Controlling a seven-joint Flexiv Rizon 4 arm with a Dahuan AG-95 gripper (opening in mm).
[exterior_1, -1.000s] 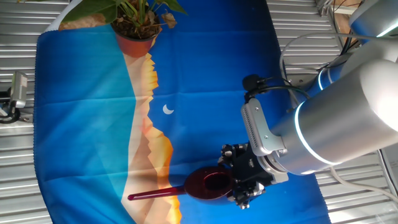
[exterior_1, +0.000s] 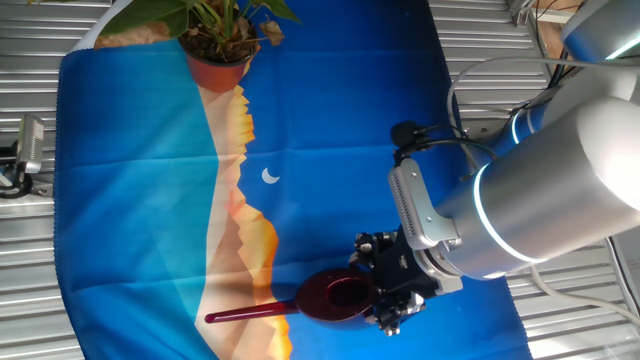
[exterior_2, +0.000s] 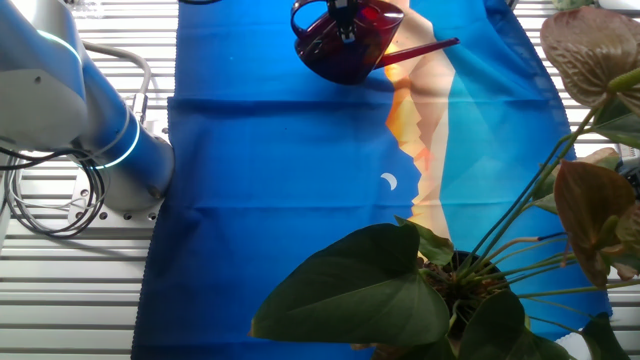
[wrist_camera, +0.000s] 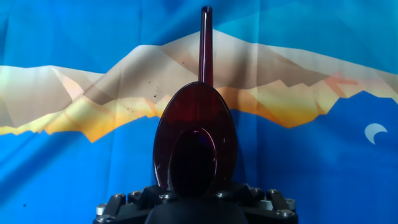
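A dark red, glossy watering can (exterior_1: 326, 297) with a long thin spout is at the lower middle of the mat in exterior view 1. The gripper is at the end opposite the spout and appears shut on the can's handle; its fingertips are mostly hidden. Exterior view 2 has the watering can (exterior_2: 350, 50) at the top edge, its handle loop on the left and a black finger (exterior_2: 347, 30) across its side. In the wrist view, the can (wrist_camera: 199, 112) stands centred with the spout pointing away. Whether it touches the mat is unclear.
A potted plant (exterior_1: 215, 70) stands at the top left of the mat in exterior view 1. Its broad leaves (exterior_2: 350, 290) fill the lower right of exterior view 2. The blue mat (exterior_1: 330, 130) between plant and can is clear. A slatted metal table surrounds it.
Hardly anything differs: the can and its spout tip have shifted very slightly, if at all. Arm and plant look unmoved.
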